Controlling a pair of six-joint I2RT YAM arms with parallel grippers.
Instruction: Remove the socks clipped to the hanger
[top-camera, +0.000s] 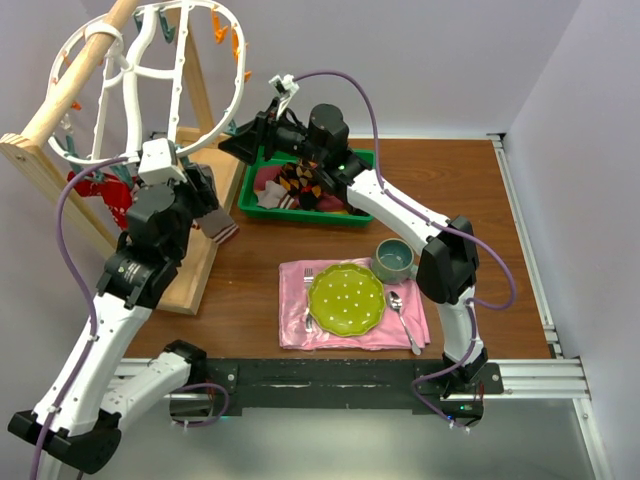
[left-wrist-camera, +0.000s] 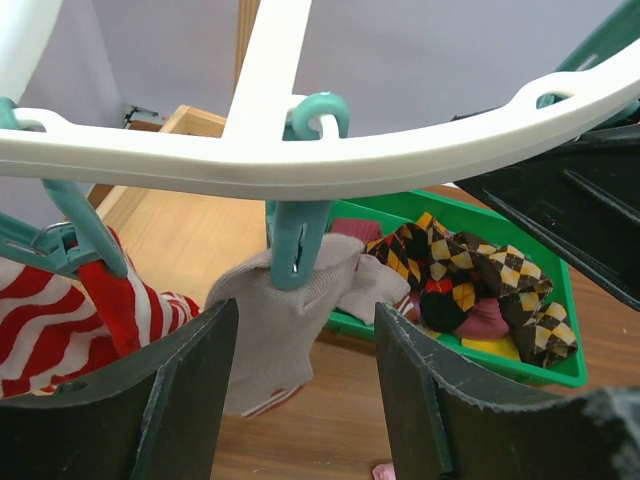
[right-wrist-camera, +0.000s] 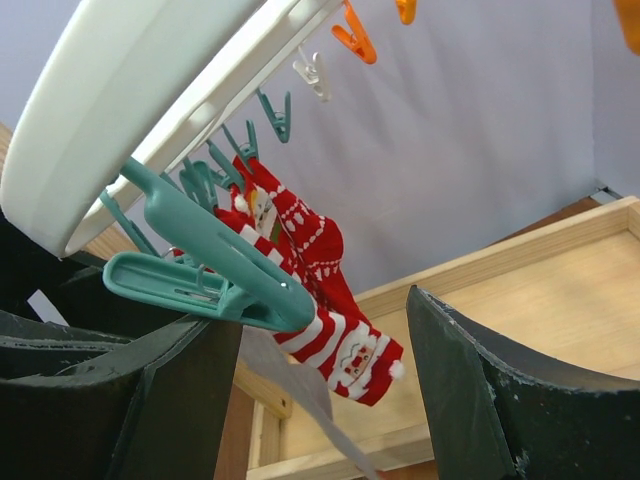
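Observation:
The white round hanger (top-camera: 240, 92) fills the upper left of the top view. From one of its teal clips (left-wrist-camera: 300, 245) hangs a grey sock (left-wrist-camera: 265, 345), behind and between the fingers of my open left gripper. Red-and-white socks (right-wrist-camera: 325, 245) hang from other teal clips farther round the ring. My right gripper is at the ring's right side, its fingers parted. A teal clip (right-wrist-camera: 225, 260) is by its left finger, and nothing shows gripped.
A green bin (top-camera: 345, 218) with several socks stands behind the pink cloth (top-camera: 300, 335), which carries a green plate (top-camera: 345, 300) and cutlery. A cup (top-camera: 394, 258) is beside them. Wooden stand legs (top-camera: 62, 175) rise at left. The table's right side is clear.

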